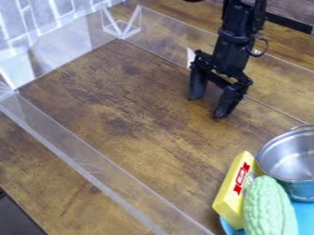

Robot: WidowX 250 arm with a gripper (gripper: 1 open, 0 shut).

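My black gripper (211, 92) hangs down from the arm at the top right, low over the wooden board at the upper middle. Its two dark fingers stand apart, and I see nothing held between them.
At the lower right are a metal pot (289, 161), a yellow box (230, 197) with a red label and a green corn-like object (267, 207) on something blue. Clear plastic walls edge the board (110, 119). Its middle and left are empty.
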